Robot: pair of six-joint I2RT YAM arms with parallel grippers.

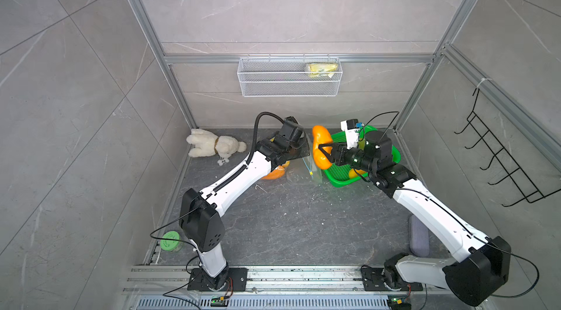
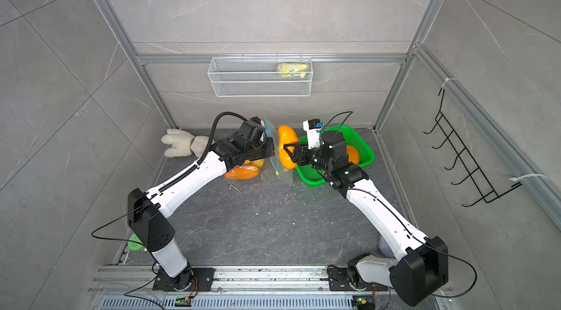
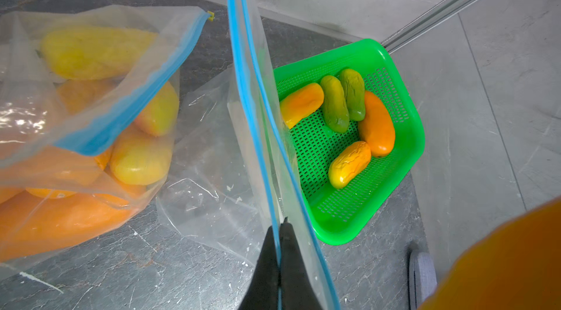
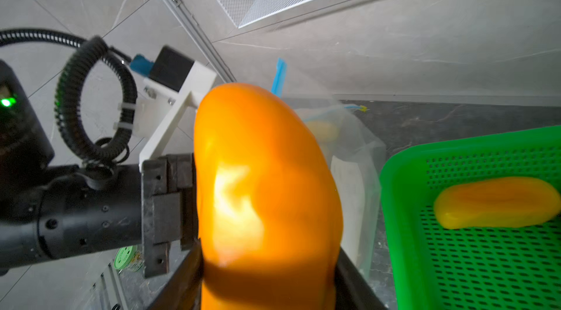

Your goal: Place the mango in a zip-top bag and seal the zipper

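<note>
A large orange mango [image 4: 263,193] is held upright by my right gripper [image 1: 327,150], shut on it, just right of the clear zip bag [image 2: 277,172] with blue zipper strips. My left gripper is shut on the near edge of this bag, holding it standing with its two strips slightly apart. In the left wrist view the held mango is a blurred orange shape at bottom right.
The green basket [image 3: 362,204] holds several other fruits, behind the right gripper. A filled zip bag [image 3: 87,204] lies on the left. A white teddy [image 1: 201,143] lies at back left; the front middle floor is clear.
</note>
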